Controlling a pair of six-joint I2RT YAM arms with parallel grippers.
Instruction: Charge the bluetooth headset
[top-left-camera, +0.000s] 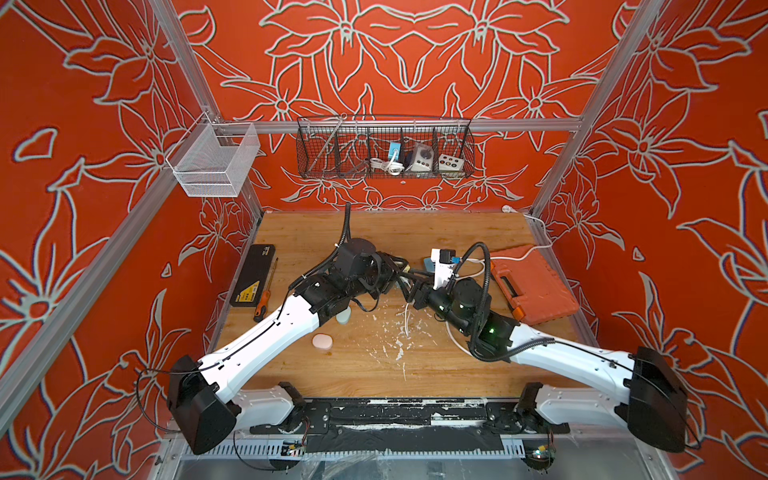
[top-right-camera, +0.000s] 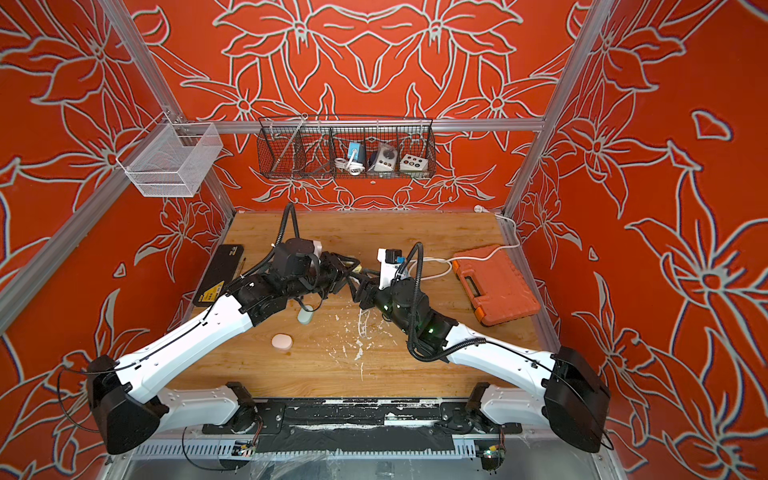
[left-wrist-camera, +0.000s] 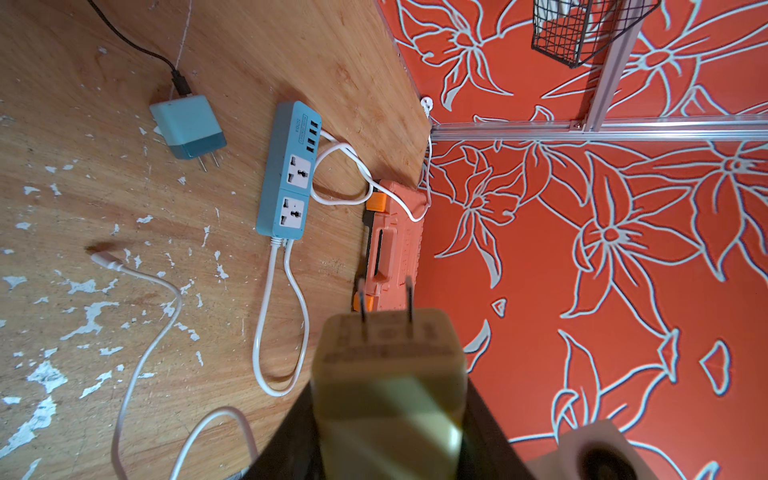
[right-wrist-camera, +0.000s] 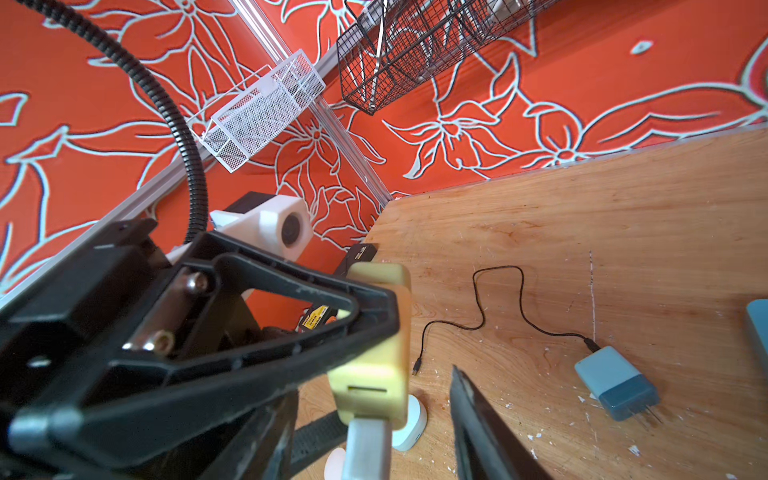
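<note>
My left gripper is shut on a yellowish charger, its two prongs showing in the left wrist view. My right gripper (top-right-camera: 361, 284) is beside it at the centre; in the right wrist view its fingers are parted below the charger, where a white connector (right-wrist-camera: 368, 448) meets the charger's bottom. On the table lie a blue power strip (left-wrist-camera: 288, 168) with white sockets, a blue charger (right-wrist-camera: 612, 376) with a black cable, and a white cable (left-wrist-camera: 152, 278). Whether a headset is among these I cannot tell.
An orange toolbox (top-left-camera: 532, 284) lies at the right, a black box (top-left-camera: 252, 276) and screwdriver at the left, a pink round item (top-left-camera: 322, 342) at front left. A wire basket (top-left-camera: 384, 148) hangs on the back wall. The table's back is clear.
</note>
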